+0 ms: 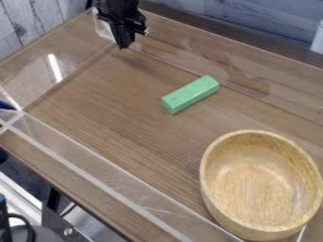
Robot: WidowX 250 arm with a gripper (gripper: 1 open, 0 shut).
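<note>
My black gripper (124, 38) is at the far back left of the wooden table (120, 113), near the top edge of the view, low over the surface. Its fingers look shut; it is too small to tell whether anything is between them. A green block (191, 94) lies near the middle of the table. A large round wooden bowl (259, 189) stands at the front right.
Clear panels line the left and front edges of the table. Walls rise behind the far edge. The left of the table is free of objects, as is the back right.
</note>
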